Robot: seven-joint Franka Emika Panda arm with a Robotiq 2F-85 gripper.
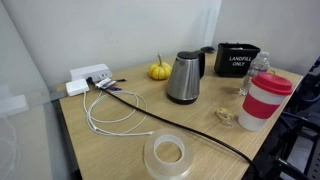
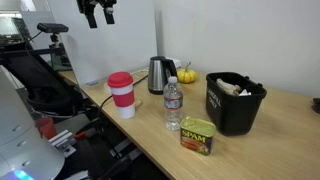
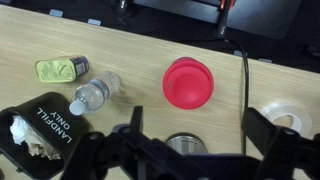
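High above the table in exterior view 2 hangs my gripper [image 2: 97, 18], well clear of everything below. Its two dark fingers [image 3: 137, 120] stand wide apart in the wrist view, with only the tabletop and objects far beneath showing between them. A white cup with a red lid and red band [image 1: 266, 98] stands upright near the table edge; from above, its round red lid [image 3: 188, 83] lies just beyond the fingertips. Behind it is a steel kettle [image 2: 160, 77], partly hidden by my gripper in the wrist view. A clear water bottle [image 2: 172, 105] stands near the cup.
A yellow-and-blue Spam can [image 2: 197, 135] sits in front of a black landfill bin [image 2: 233, 105] holding crumpled waste. A clear tape roll [image 1: 168, 154], a black cable [image 1: 200, 134], a white charger cable [image 1: 110, 127] and a small pumpkin [image 1: 160, 71] occupy the other end.
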